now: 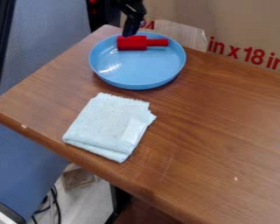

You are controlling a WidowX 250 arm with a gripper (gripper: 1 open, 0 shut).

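A red cylindrical object lies on the blue plate at the back of the wooden table. The dark gripper is at the top of the view, at the left end of the red object, mostly cut off by the frame edge; whether its fingers hold anything is unclear. A folded pale cloth lies on the table in front of the plate.
The table's right half is clear apart from a small blue patch at the right edge. Cardboard with red lettering stands behind. The table's left edge drops to blue fabric and cables.
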